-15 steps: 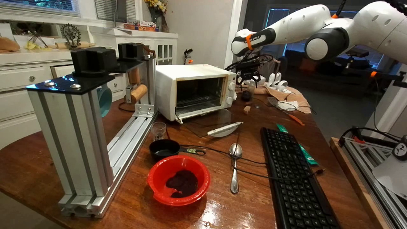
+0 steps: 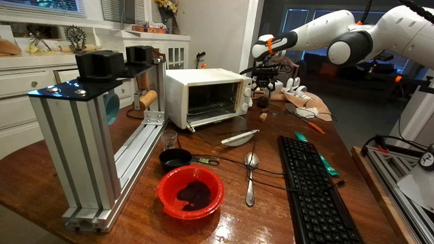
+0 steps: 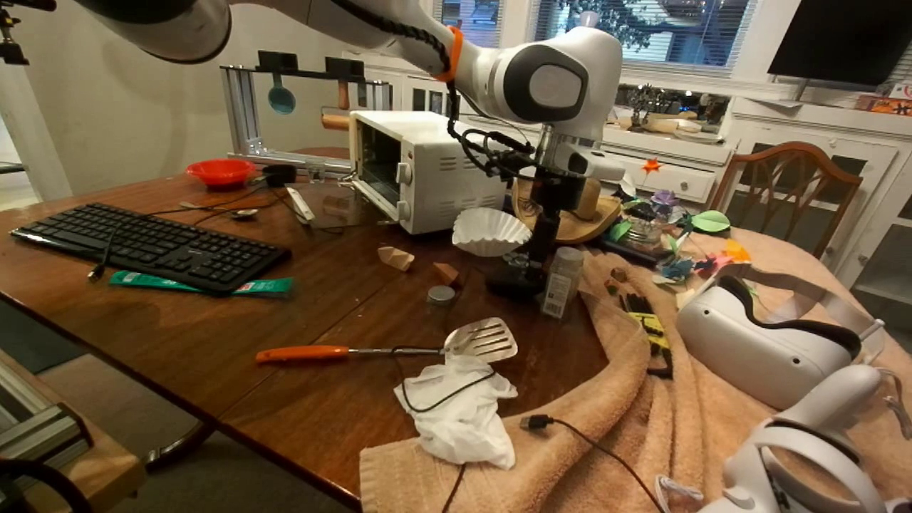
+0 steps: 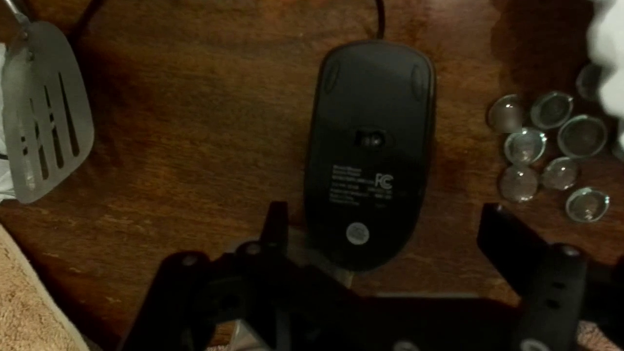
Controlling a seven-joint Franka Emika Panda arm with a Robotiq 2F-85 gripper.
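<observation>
A black computer mouse (image 4: 369, 158) lies underside up on the wooden table in the wrist view, its label and sensor showing and its cable leaving at the top. My gripper is open, with its dark fingers (image 4: 510, 245) wide apart, one toward each side of the mouse's lower end. Nothing is gripped. From the side, the gripper (image 3: 540, 244) hangs low behind a clear bottle (image 3: 561, 282). In the first exterior view, the gripper (image 2: 264, 83) is beyond the toaster oven, where its fingertips are too small to judge.
Several clear glass pieces (image 4: 553, 111) lie right of the mouse. A slotted spatula (image 4: 52, 117) is on the left. The toaster oven (image 3: 427, 171) and a white fluted cup (image 3: 489, 232) stand close to the arm. A towel (image 3: 598, 410) covers the table's near right.
In the first exterior view, the arm's end has shifted slightly right, and the gripper has turned a little. Objects on the table look unmoved.
</observation>
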